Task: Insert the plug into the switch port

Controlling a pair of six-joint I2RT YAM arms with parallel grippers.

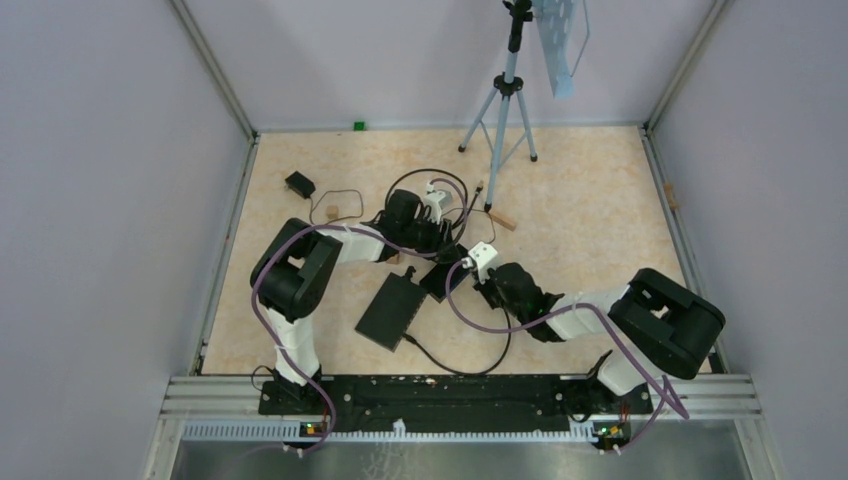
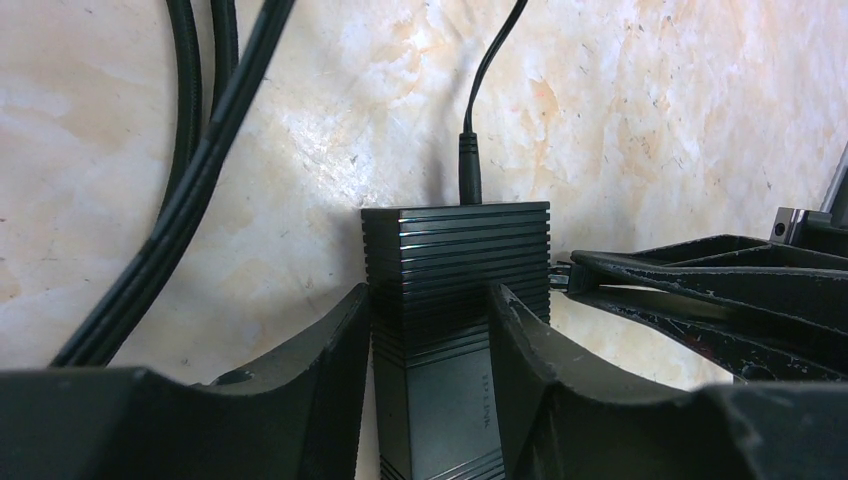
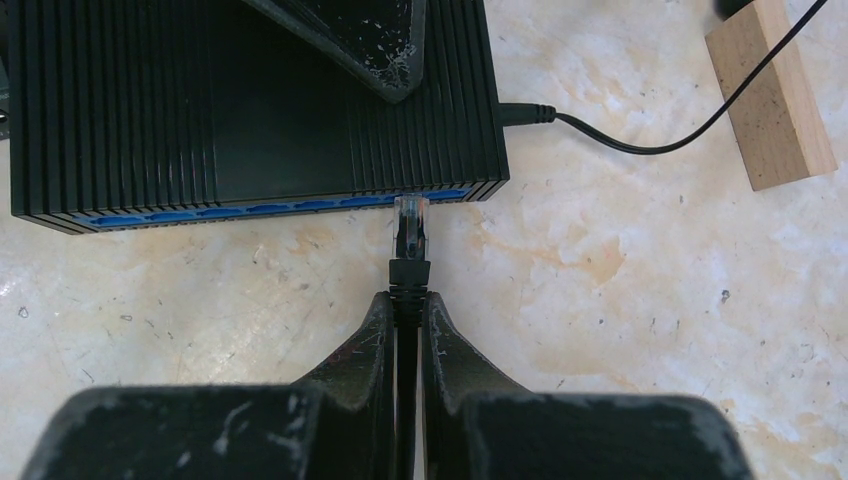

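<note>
The black ribbed switch (image 2: 455,265) is held between the fingers of my left gripper. Seen from the right wrist, one left fingertip lies over the switch (image 3: 285,100), whose row of blue ports (image 3: 270,209) faces my right gripper. That gripper is shut on the dark boot of a clear plug (image 3: 409,228). The plug's tip meets the port edge near the cord end of the switch, while most of its clear body shows outside. How far the tip goes in cannot be made out.
A thin power cord (image 3: 640,150) leaves the end of the switch. Near it lies a wooden block (image 3: 765,100). A second black box (image 1: 391,312) with a cable sits close by, and a tripod (image 1: 505,110) stands at the back. The right of the table is free.
</note>
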